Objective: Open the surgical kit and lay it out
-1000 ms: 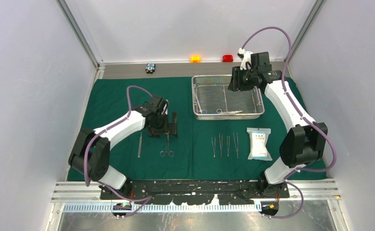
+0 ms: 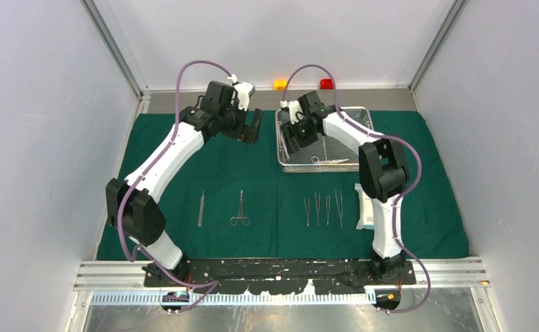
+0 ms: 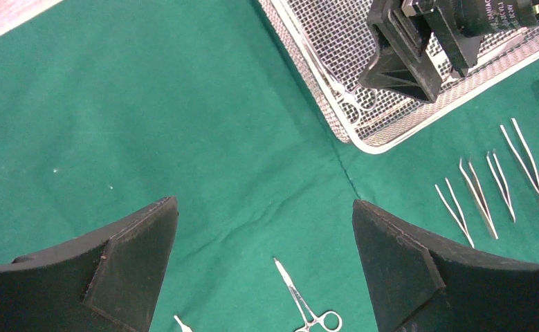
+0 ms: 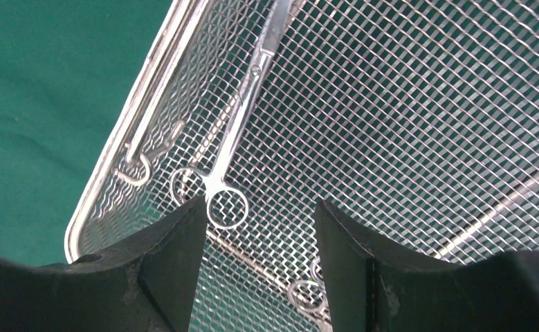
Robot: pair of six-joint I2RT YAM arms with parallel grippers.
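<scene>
The wire mesh tray [image 2: 353, 168] holds long scissor-like instruments [image 4: 239, 117], with more rings at the lower part of the right wrist view. My right gripper is open over the tray's left part, its fingertips above those instruments. My left gripper hangs open over the green cloth left of the tray, nothing between its fingers. On the cloth in front lie a straight instrument [image 2: 201, 207], a ringed clamp [image 2: 241, 214] and several tweezers [image 2: 317, 207] in a row.
A white packet [image 2: 364, 214] lies at the front right, partly under my right arm. Small yellow [image 2: 279, 84] and red [image 2: 326, 84] items stand on the back edge. The cloth's back left is clear.
My left gripper has moved back from above the clamp toward the rear. My right gripper has moved left and forward, from the tray's back right to its left part.
</scene>
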